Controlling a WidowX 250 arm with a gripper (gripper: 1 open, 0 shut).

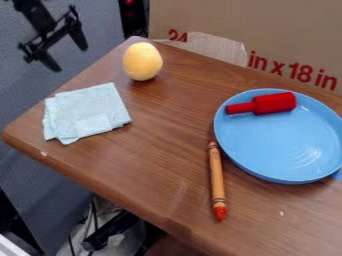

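My black gripper (64,46) hangs at the upper left, beyond the table's edge and above and left of a light blue folded cloth (86,114); its fingers look spread apart with nothing visible between them. A yellow rounded object (142,60) sits near the back of the wooden table (147,170). On the right, a red cylindrical object with a handle (271,103) lies on a blue plate (278,150). An orange crayon (217,180) lies left of the plate, pointing toward the front.
A cardboard box (254,40) stands behind the table, with a clear plastic piece beside it. The middle of the table is clear. The table's left edge runs diagonally, with grey floor beyond.
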